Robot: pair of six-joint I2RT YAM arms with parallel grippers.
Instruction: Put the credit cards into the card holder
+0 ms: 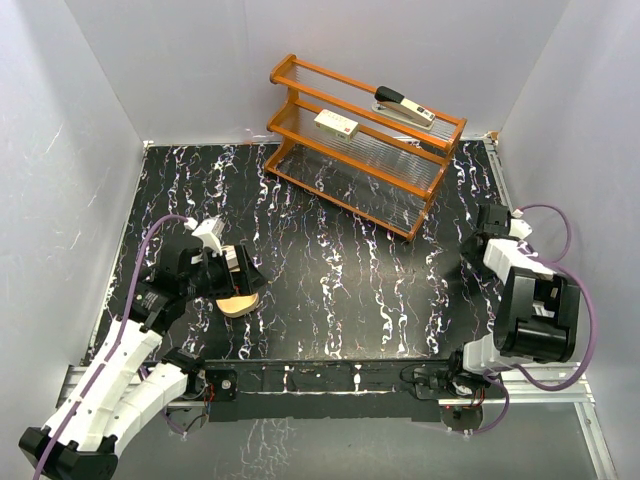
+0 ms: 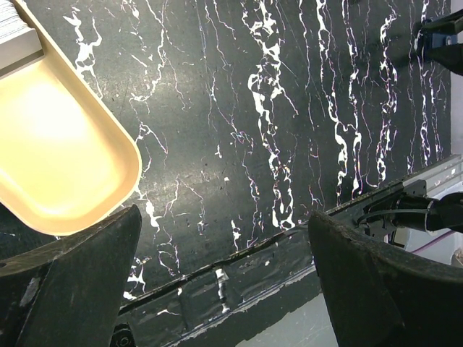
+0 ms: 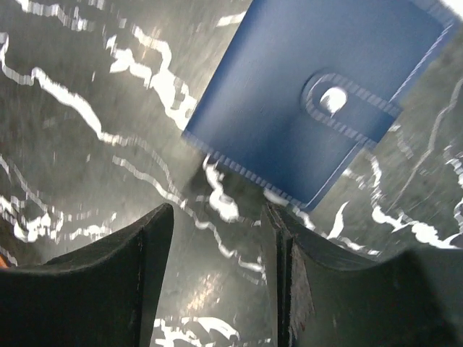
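Note:
A dark blue card holder with a snap button lies on the marble table in the right wrist view, just beyond my right gripper, whose fingertips stand apart with no object visible between them. In the left wrist view, a cream tray holds a stack of pale cards at its back end. My left gripper is open beside that tray, empty. From the top, my left gripper hangs over the tray, and my right gripper is at the right edge, largely hiding the card holder.
A wooden rack stands at the back centre, with a white box and a stapler on it. The middle of the table is clear. Walls close in on both sides.

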